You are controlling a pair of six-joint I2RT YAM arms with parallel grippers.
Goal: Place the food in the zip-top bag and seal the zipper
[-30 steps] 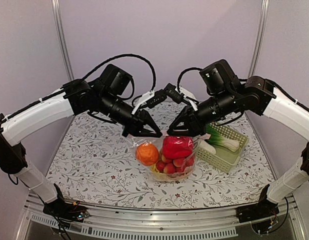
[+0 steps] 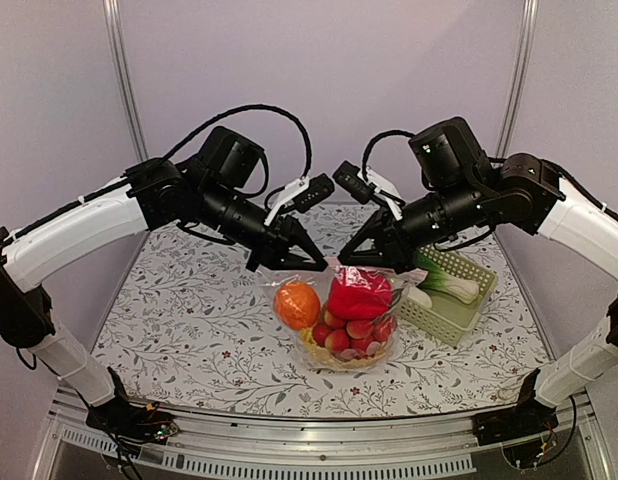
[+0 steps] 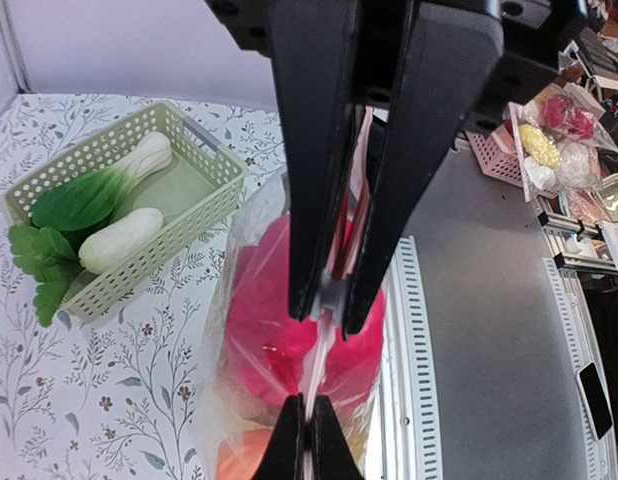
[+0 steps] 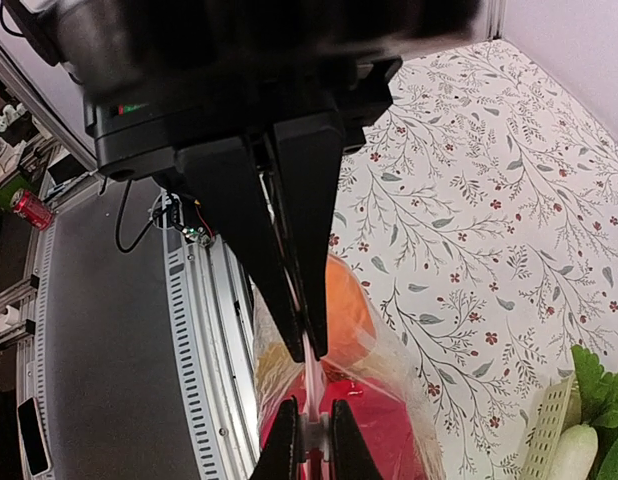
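A clear zip top bag (image 2: 307,350) hangs upright between my arms, its pink zip strip (image 3: 314,372) along the top. Through the plastic show an orange round item (image 2: 296,304), a red glossy item (image 2: 359,297) and several red-yellow fruits (image 2: 339,338). My left gripper (image 2: 324,266) is shut on the strip, as the left wrist view shows the thin edge running between its fingers. Close beside it, my right gripper (image 2: 343,262) is shut with a small pale pink part of the strip between its fingers. Whether the zipper is closed cannot be seen.
Right of the bag and partly behind it stands a pale green basket (image 2: 437,327) with a leafy green vegetable (image 2: 451,283) and a white one (image 2: 419,297). The patterned tabletop (image 2: 179,320) is clear on the left.
My right gripper has shifted a little to the right, away from the left one. The bag and its food have moved slightly right and lower; the left arm has hardly moved.
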